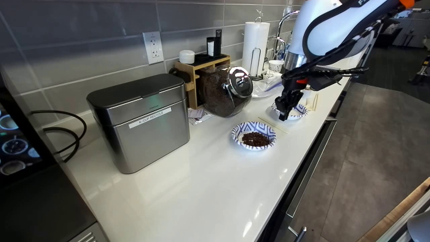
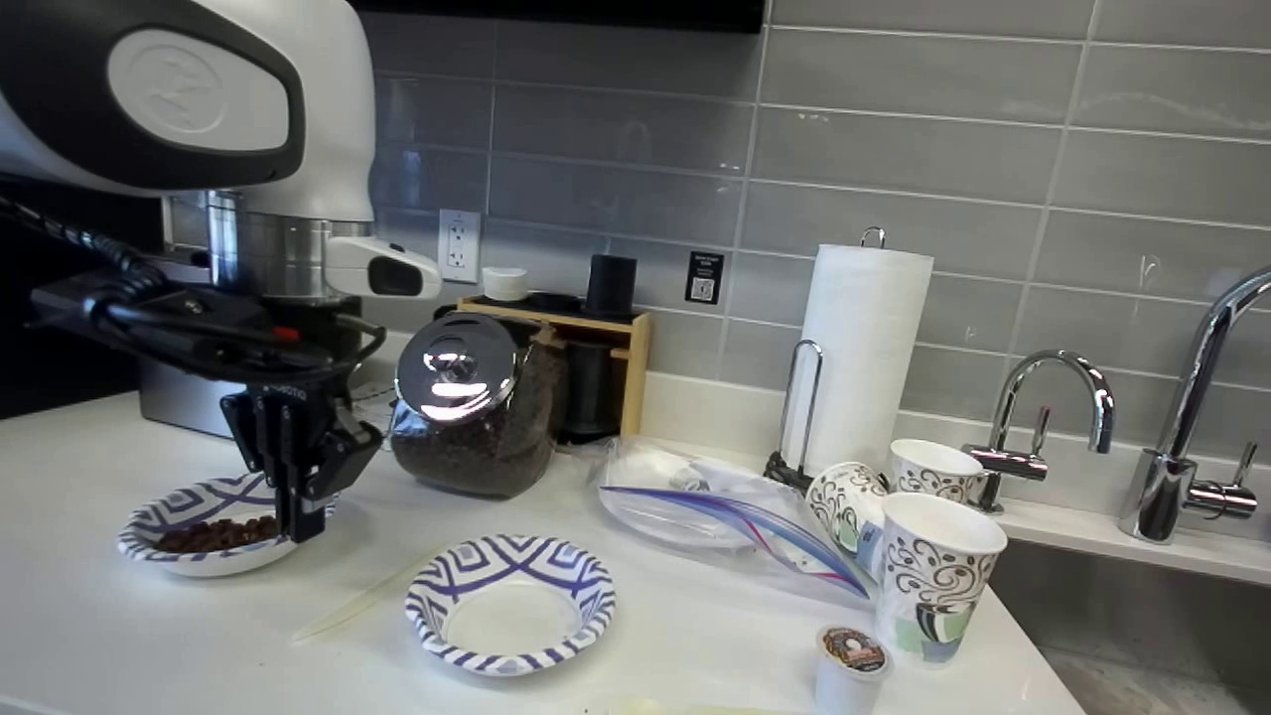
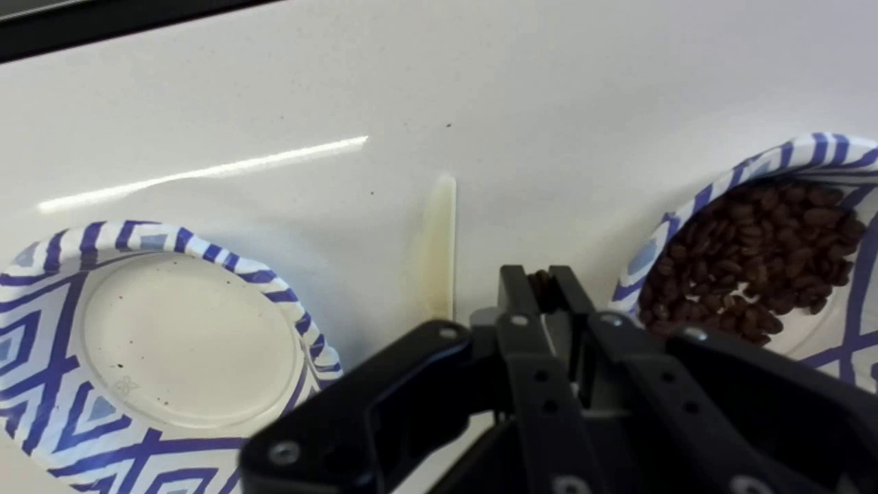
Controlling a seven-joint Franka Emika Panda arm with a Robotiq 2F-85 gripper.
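My gripper is shut on a few dark coffee beans (image 3: pixel 540 284), just visible between its fingertips in the wrist view. It hangs above the counter, in the space between two blue-and-white patterned paper bowls. One bowl (image 3: pixel 646 255), at the right of the wrist view, has a heap of coffee beans (image 3: pixel 753 255) in it. At the left, the other bowl (image 3: pixel 189 337) holds only some tiny dark specks. In exterior view 2 the fingers (image 2: pixel 304 520) overlap the right side of the bean bowl (image 2: pixel 226 558), with the near-empty bowl (image 2: pixel 512 620) farther right.
Between the bowls a pale, flat utensil (image 3: pixel 440 247) lies on the counter. Behind stand a glass jar of beans (image 2: pixel 471 441) and a plastic bag (image 2: pixel 715 512). Paper cups (image 2: pixel 935 572) and a pod (image 2: pixel 852 667) are at the right. Counter left of the bean bowl is clear (image 1: pixel 209 181).
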